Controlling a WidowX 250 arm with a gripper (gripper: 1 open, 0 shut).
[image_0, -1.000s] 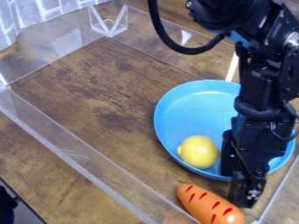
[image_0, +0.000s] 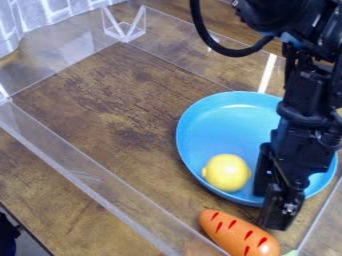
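Note:
A blue bowl (image_0: 214, 125) sits on the wooden table with a yellow round object (image_0: 227, 172) in it. An orange carrot toy (image_0: 238, 233) lies just in front of the bowl. My black gripper (image_0: 281, 200) reaches down from the upper right over the bowl's right side, its fingertips low near the right front rim, right of the yellow object. It is open; the space between its fingers is largely hidden.
Clear plastic walls (image_0: 94, 185) border the work area. The left half of the wooden table (image_0: 100, 90) is bare. A white fabric piece lies beyond the walls at the top left.
The gripper has shifted very slightly at the bowl's right side. The bowl, yellow object and carrot look unmoved.

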